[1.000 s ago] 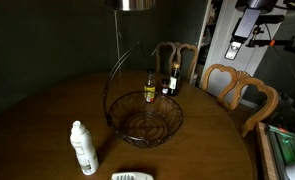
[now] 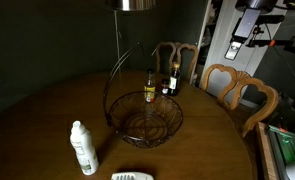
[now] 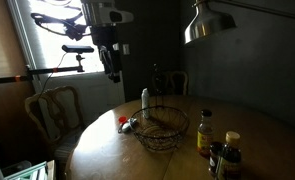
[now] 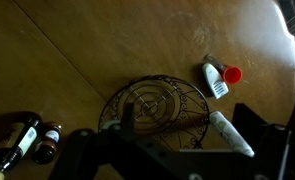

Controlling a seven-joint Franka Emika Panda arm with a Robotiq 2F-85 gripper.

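A black wire basket (image 2: 145,122) with a tall arched handle stands on the round wooden table, with nothing visible in it. To its left in exterior view 1 is a white bottle (image 2: 84,148), upright; a white slotted tool (image 2: 132,176) lies at the near edge. In the wrist view this tool (image 4: 215,80) lies beside a small red item (image 4: 232,74). Behind the basket stand a yellowish-labelled bottle (image 2: 150,87), a small dark jar (image 2: 165,88) and a dark bottle (image 2: 174,80). High above the table, my gripper is open, its fingers apart and nothing seen between them.
A metal lamp (image 3: 209,22) hangs over the table. Wooden chairs (image 2: 249,98) stand round the table's edge. Bare tabletop (image 2: 37,115) extends left of the basket, and the area to its right is also clear.
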